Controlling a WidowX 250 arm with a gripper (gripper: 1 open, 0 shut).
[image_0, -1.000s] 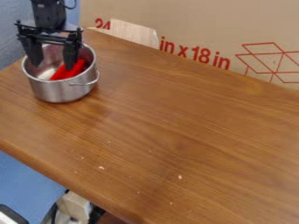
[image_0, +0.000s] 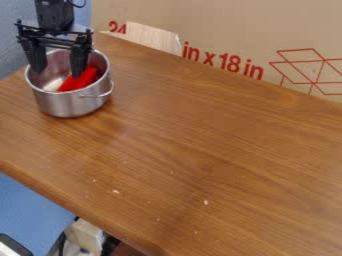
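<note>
A silver metal pot (image_0: 70, 100) with side handles stands near the far left of the wooden table. Inside it lies a red object (image_0: 80, 79), with something pale beside it. My black gripper (image_0: 55, 56) is at the top left, open, its fingers reaching down to the pot's back rim and over its inside. Whether it touches anything in the pot I cannot tell.
A cardboard sheet (image_0: 254, 40) stands along the back edge. A blue surface (image_0: 20, 200) lies beyond the table's left edge, with some objects at the lower left. The table's middle and right are clear.
The gripper has shifted very slightly to the left. The pot looks unmoved.
</note>
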